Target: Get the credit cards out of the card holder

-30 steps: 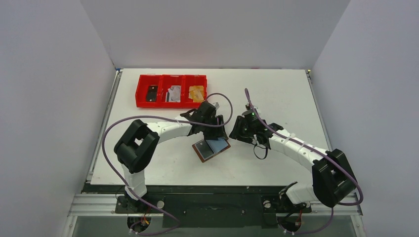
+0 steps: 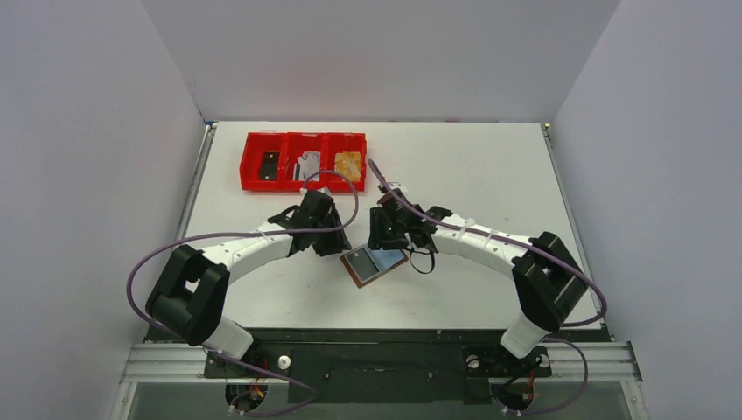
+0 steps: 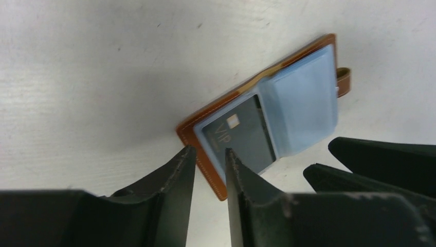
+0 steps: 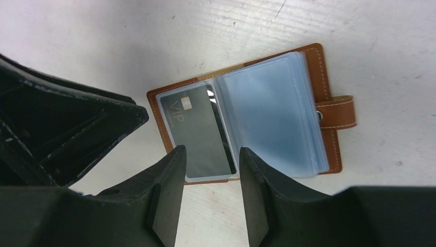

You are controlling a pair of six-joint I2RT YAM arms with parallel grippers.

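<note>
The brown leather card holder (image 2: 360, 279) lies spread open on the table, clear sleeves facing up. In its left sleeve sits a dark grey card marked VIP (image 4: 198, 136); the right side shows pale blue, translucent sleeves (image 4: 272, 110). My left gripper is over the holder's left edge, its fingers parted by a narrow gap with nothing between them. Wider apart are the fingers of my right gripper, empty and above the holder, with the dark card and the fold seen beyond them. Whether either gripper touches the holder is not clear.
A red three-compartment tray (image 2: 248, 171) stands at the back left, holding dark, white and yellowish items. The holder's strap (image 4: 337, 112) sticks out at its right. Both grippers are close together; the table's right side is clear.
Both arms have moved left. The left gripper has gone from over the holder's blue side to its left edge, and the right gripper has come over the holder.
</note>
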